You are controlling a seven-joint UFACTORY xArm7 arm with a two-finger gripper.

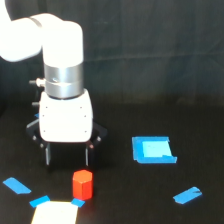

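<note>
A small red-orange block [82, 184] stands on the dark table in the lower left part of the camera view. Behind and above it hangs my gripper [67, 156], under the white arm. Its two dark fingers are spread apart, and nothing shows between them. The block lies below the right finger in the picture, apart from it. How high the fingertips are above the table is hard to judge.
Right of the arm lies a pale square [156, 149] framed in blue tape. A bright white patch [54, 213] with blue corners is at the bottom edge. Blue tape strips [16, 186] mark the table. The right middle is clear.
</note>
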